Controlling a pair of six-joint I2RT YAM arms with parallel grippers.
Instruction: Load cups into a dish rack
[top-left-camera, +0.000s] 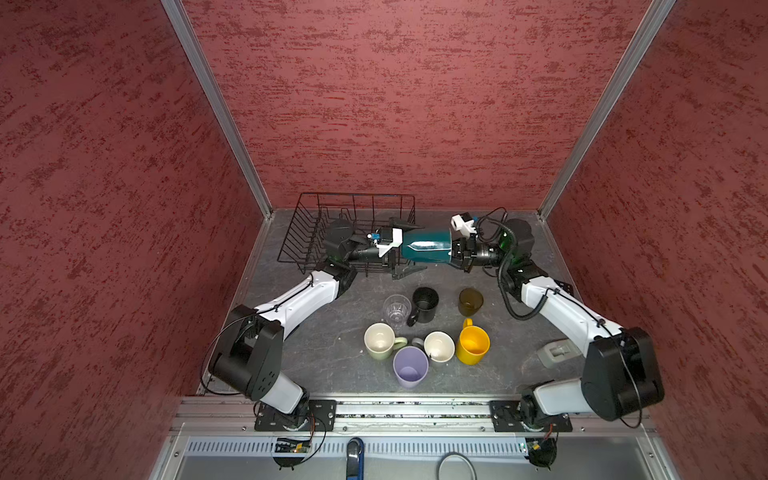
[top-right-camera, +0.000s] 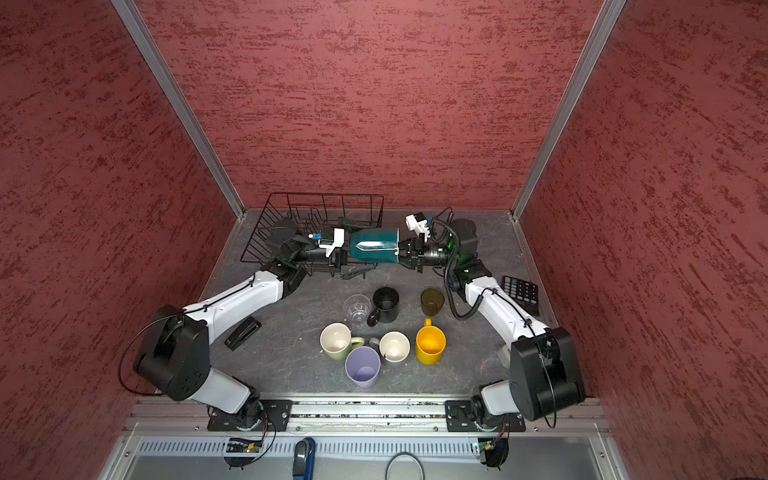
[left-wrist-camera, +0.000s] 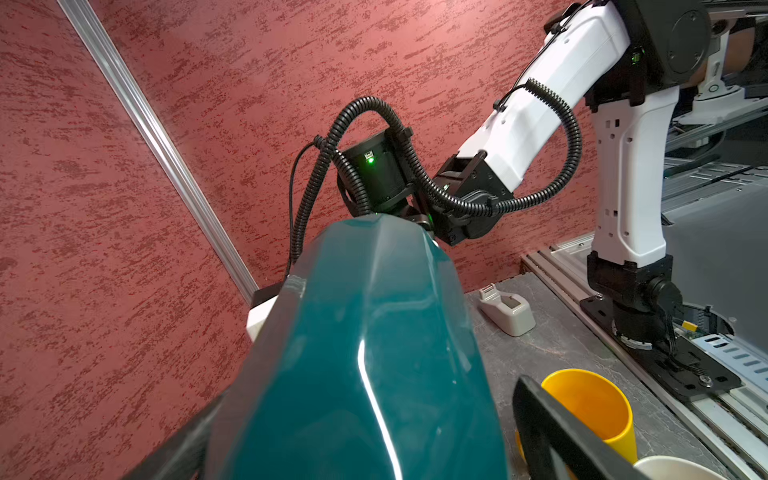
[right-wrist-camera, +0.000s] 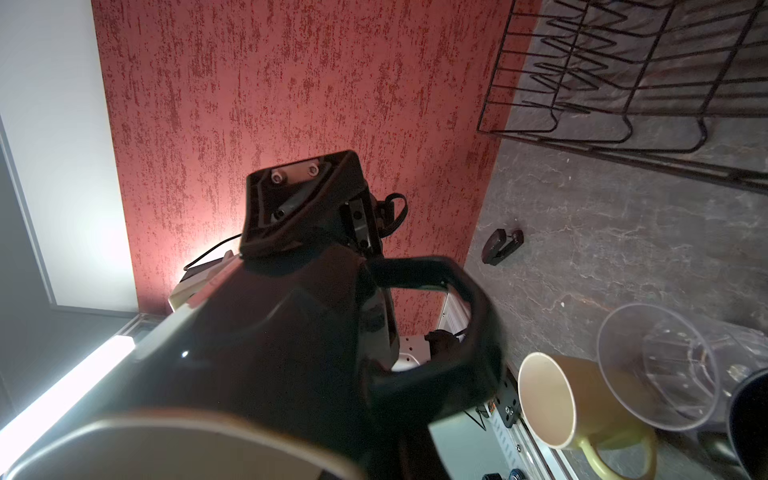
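A teal mug (top-left-camera: 426, 246) is held sideways in the air between the two arms, in front of the dish rack (top-left-camera: 358, 193). My right gripper (top-left-camera: 456, 253) is shut on its right end; its pale rim shows close up in the right wrist view, with the handle (right-wrist-camera: 472, 344) sticking out. At the other end my left gripper (top-left-camera: 406, 249) stands open, its fingers (left-wrist-camera: 552, 432) spread to either side of the mug. Whether they touch it cannot be told. Standing on the table are a clear cup (top-left-camera: 397, 309), black mug (top-left-camera: 424, 305), brown cup (top-left-camera: 470, 301), cream mug (top-left-camera: 379, 341), purple mug (top-left-camera: 410, 365), white mug (top-left-camera: 439, 348) and yellow mug (top-left-camera: 473, 345).
No cups show in the visible part of the rack, which the left arm partly covers. A black stapler (top-right-camera: 242, 333) lies by the left arm, a calculator (top-right-camera: 520, 293) at the right. A grey-white object (top-left-camera: 559, 352) sits near the right arm's base. Bare table lies left of the cups.
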